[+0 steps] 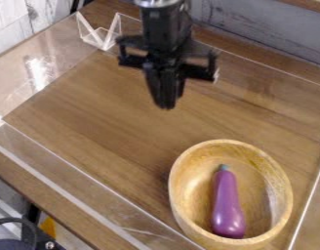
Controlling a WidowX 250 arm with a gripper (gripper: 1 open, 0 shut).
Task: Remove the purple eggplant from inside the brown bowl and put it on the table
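Observation:
The purple eggplant (226, 205) lies inside the brown bowl (185, 186), its narrow end toward the back of the bowl. That bowl stands at the front right of the table. Well behind and to the left of it hangs my dark, blurred gripper (166, 90), up over the back part of the table and clear of both things. Blur hides the gap between its fingers, so I cannot tell how they stand.
The wooden table (91, 112) is bare through its middle and left. A white wire-like rack (100, 32) stands at the back left. Clear walls border the table, and dark cables (20, 232) lie outside at the front left.

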